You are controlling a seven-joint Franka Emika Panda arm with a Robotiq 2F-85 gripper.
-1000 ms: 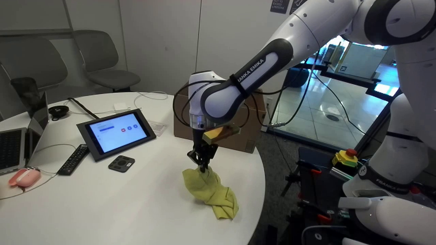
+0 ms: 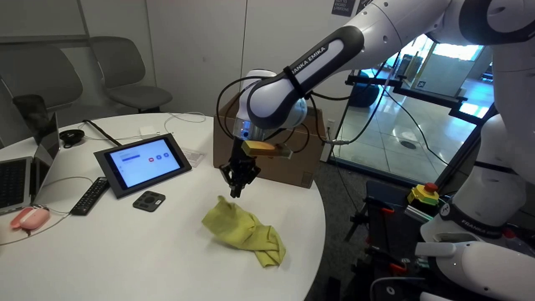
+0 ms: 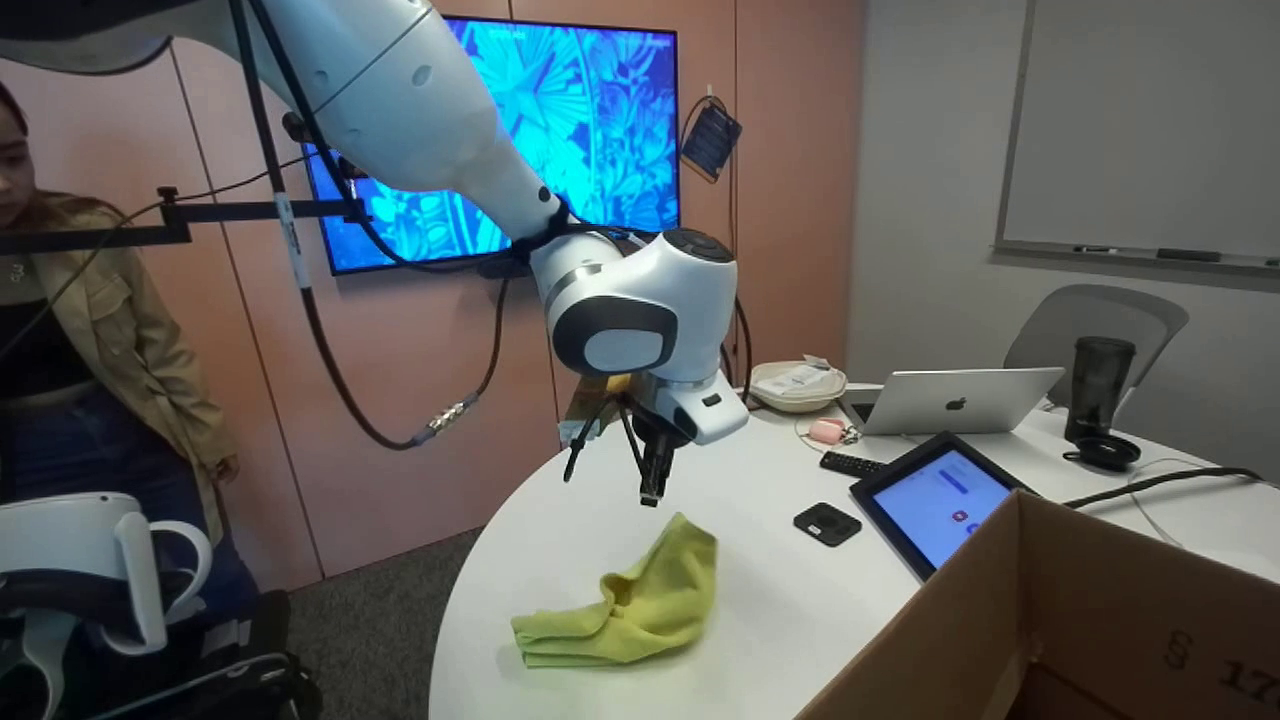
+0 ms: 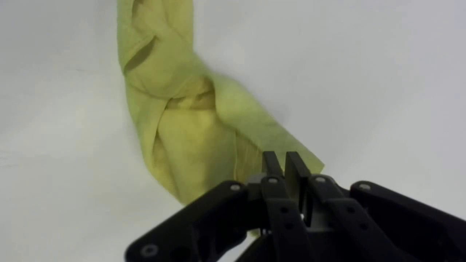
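A crumpled yellow-green cloth lies on the white round table, folded over at its near end. Just above the cloth's far edge hangs my gripper, fingers pointing down. In exterior view 2 a strip of table shows between the gripper and the cloth, so they look apart. From the wrist, the two dark fingers stand close together with a narrow gap, over a corner of the cloth. Nothing clearly shows held in that gap.
A tablet, a black puck-like device, a remote and a laptop occupy the table's left. An open cardboard box stands behind the gripper. Bare table surrounds the cloth.
The gripper has risen and shifted a little left, away from the cloth it was touching. The cloth has moved left, and its bunched far end lies flatter.
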